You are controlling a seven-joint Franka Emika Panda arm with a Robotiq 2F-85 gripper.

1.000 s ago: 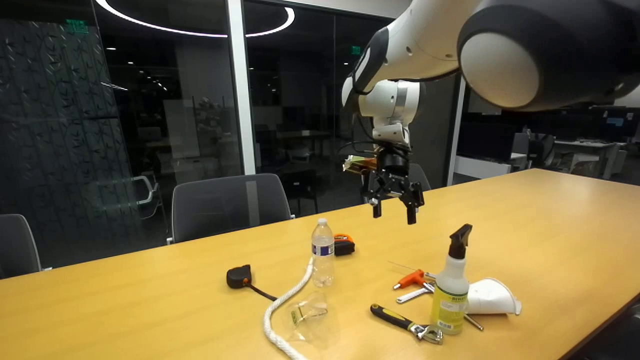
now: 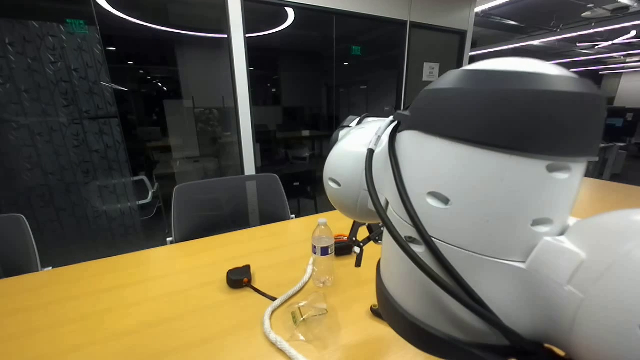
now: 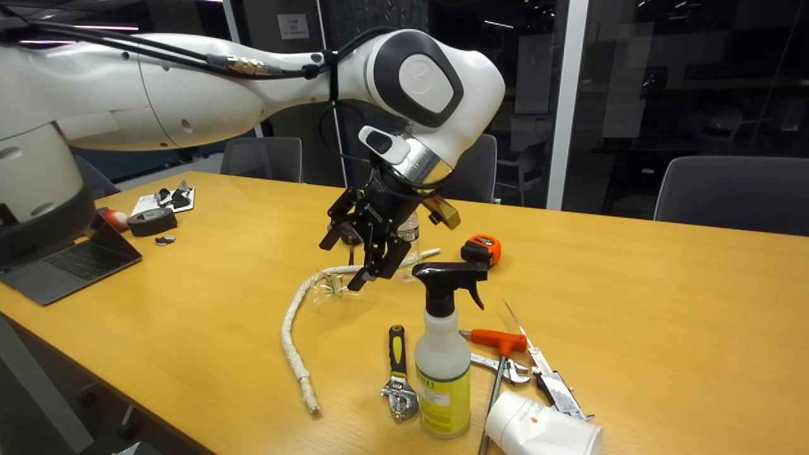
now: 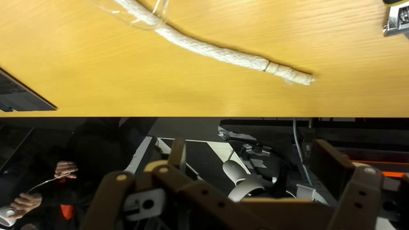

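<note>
My gripper (image 3: 342,262) hangs above the table, tilted, in exterior view 2. In the wrist view its fingers (image 4: 177,153) stand wide apart with nothing between them. A white rope (image 3: 292,333) curves over the table below the gripper, one taped end toward the near edge. Beside and partly over the rope lies a clear plastic container (image 2: 312,312). A clear water bottle (image 2: 322,255) stands upright near the rope's far end; in exterior view 2 the gripper partly hides it. Most of the gripper is behind the arm in exterior view 1.
A spray bottle (image 3: 444,371), adjustable wrench (image 3: 398,371), orange-handled tool (image 3: 500,341), calipers (image 3: 557,390) and white cup (image 3: 542,428) crowd the near side. An orange tape measure (image 3: 482,250), black tape measure (image 2: 238,277) and laptop (image 3: 68,265) are also on the table. A person's hands (image 4: 65,168) show beyond its edge.
The arm has swung toward the camera in exterior view 1 and now covers the spray bottle and tools there. The gripper has moved from the far side. The rope and water bottle have not moved.
</note>
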